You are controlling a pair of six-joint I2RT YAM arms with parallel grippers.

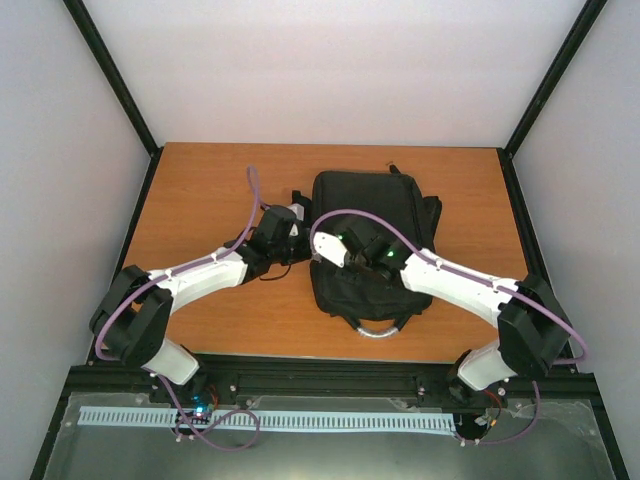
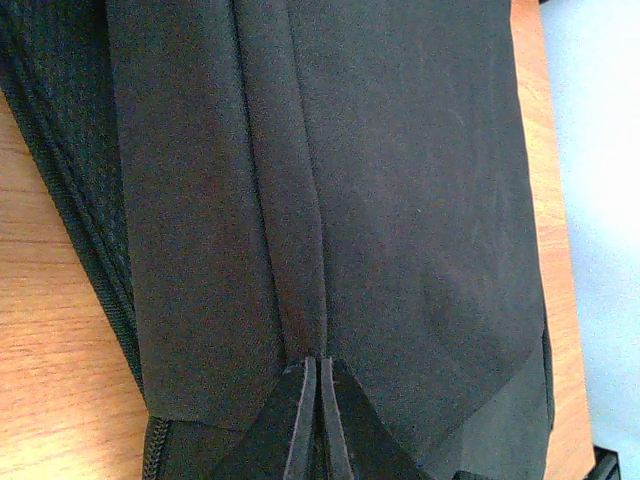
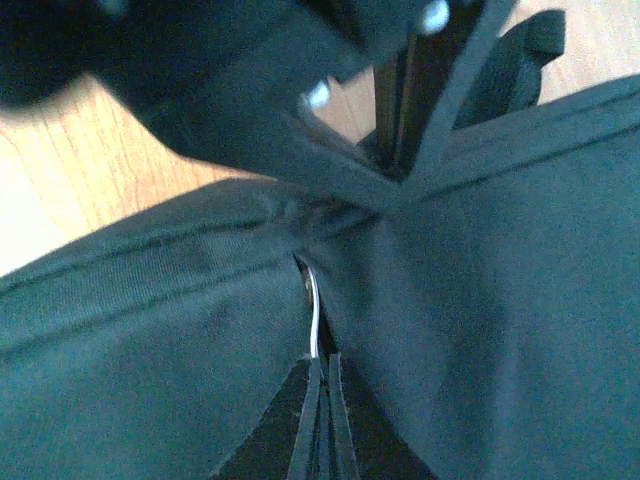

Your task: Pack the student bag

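The black student bag (image 1: 365, 200) lies flat on the table, its handle (image 1: 377, 331) toward me. At its left side my left gripper is shut, with fingertips against dark fabric; whether a fold is pinched between them cannot be seen. Over the bag, my right gripper is shut too. A thin silvery strip (image 3: 315, 310), like a zipper pull, runs from a seam down to its fingertips. Whether they grip it is unclear. From above, the arms hide both sets of fingertips.
The wooden table (image 1: 210, 200) is bare left of the bag, with a narrower free strip on its right. Both arms work close together; the left gripper's dark body (image 3: 270, 130) looms near the right fingertips. A strap (image 1: 432, 215) sticks out at the bag's right.
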